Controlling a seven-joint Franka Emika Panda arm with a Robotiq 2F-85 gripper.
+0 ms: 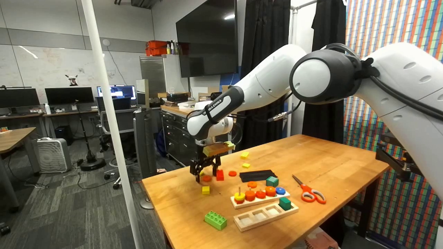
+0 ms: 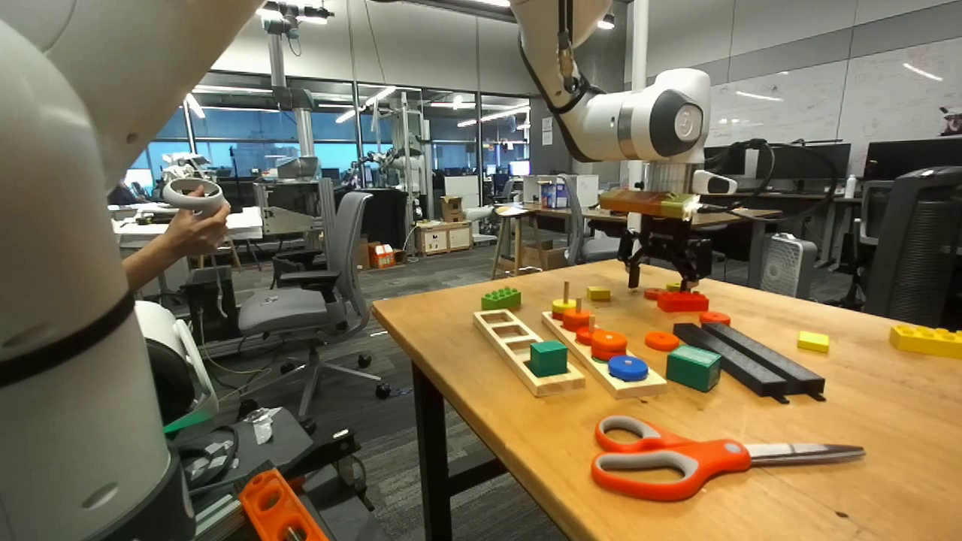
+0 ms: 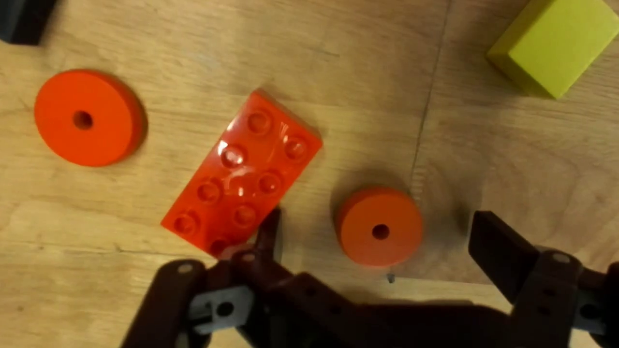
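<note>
My gripper is open low over the table, with nothing held. In the wrist view an orange disc [image 3: 380, 232] with a centre hole appears between its two spread fingers. The left finger [image 3: 268, 235] is right at the edge of a red studded brick [image 3: 243, 174]; whether they touch, I cannot tell. A wider red-orange disc [image 3: 87, 119] lies flat beyond the brick. At upper right of that view is a yellow block [image 3: 560, 46]. Exterior view 1 has the gripper above the table's far left part, beside the red brick [image 1: 220, 175].
Nearer the front stand a wooden peg board [image 2: 622, 383] with coloured discs and a compartment tray [image 2: 491, 329] holding a green cube [image 2: 548, 358]. Orange scissors [image 2: 672, 460], black bars [image 2: 753, 356] and a green brick [image 1: 216, 220] lie around. The table's right half is largely clear.
</note>
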